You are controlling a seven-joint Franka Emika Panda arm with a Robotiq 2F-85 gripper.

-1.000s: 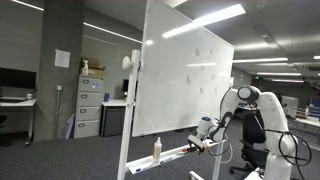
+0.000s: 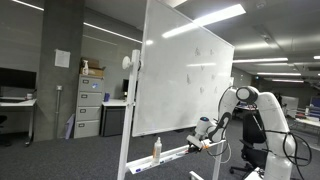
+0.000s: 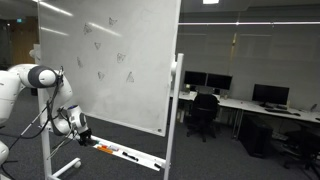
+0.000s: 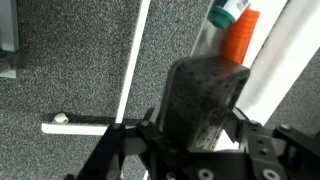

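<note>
A dark block, perhaps a whiteboard eraser (image 4: pixel 203 98), stands large between the fingers of my gripper in the wrist view. Whether both fingers press on it is hard to see, as the fingertips are dark against it. From outside, my gripper (image 3: pixel 86 147) is low at the left end of the whiteboard's tray (image 3: pixel 146 160). An orange item (image 4: pixel 238 38) and a green-capped one (image 4: pixel 228 10) lie on the tray just beyond the block. In the other exterior view the gripper (image 2: pixel 196 145) is at the tray's right part.
The whiteboard (image 3: pixel 110 60), with several faint drawings, rises above the tray. Dark markers (image 3: pixel 130 156) lie farther along it. A bottle (image 2: pixel 157 149) stands at the tray's far end. A white stand bar (image 4: pixel 135 60) runs over the carpet below.
</note>
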